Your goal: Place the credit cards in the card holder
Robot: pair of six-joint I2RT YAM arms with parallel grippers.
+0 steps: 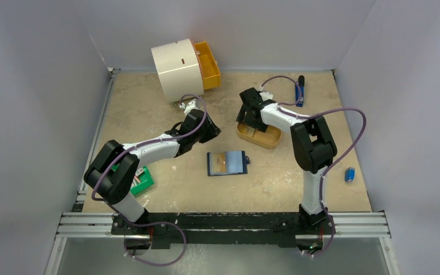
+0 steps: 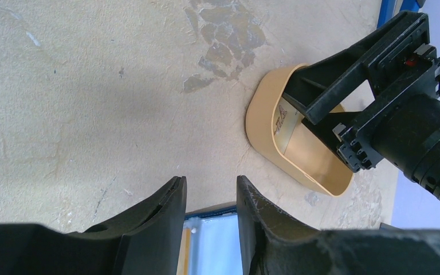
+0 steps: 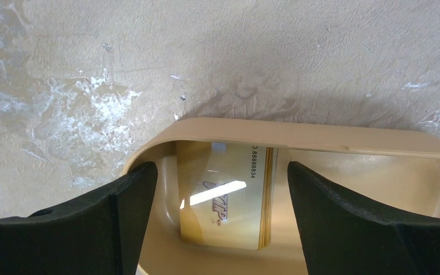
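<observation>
Several gold credit cards [image 3: 220, 195] lie stacked at one end of a tan oval tray [image 3: 344, 137]. My right gripper is open over that end of the tray, its fingers [image 3: 132, 212] spread to either side of the stack without gripping it. On the table in front of the tray lies the card holder [image 1: 235, 162], dark blue with clear pockets and a gold card showing in its left half. My left gripper hangs above the table behind and left of the holder, partly open with nothing between its fingertips. Its fingers cover part of the holder in the left wrist view.
A white drum-shaped box [image 1: 176, 69] with a yellow drawer [image 1: 207, 66] stands at the back. Behind the tray is a blue tool [image 1: 299, 91]; a small blue box [image 1: 350, 174] lies far right, a green tray [image 1: 143, 181] at left. Table left of the holder is clear.
</observation>
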